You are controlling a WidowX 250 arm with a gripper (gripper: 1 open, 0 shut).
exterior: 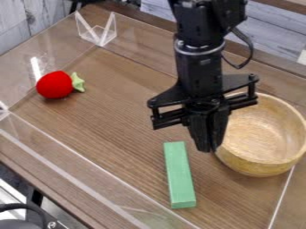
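My black gripper (206, 121) hangs in the middle right, pointing down over the left side of a tan bowl (257, 143). The lower tips are dark and overlap the bowl's rim, so I can't tell how the fingers stand or whether anything is between them. Just below and left of it, a green bar (178, 174) lies flat on the wooden table (84, 134).
A red tomato-like object (54, 85) with a small pale green piece sits at the left. A clear plastic item (96, 31) stands at the back left. The table's middle left is clear.
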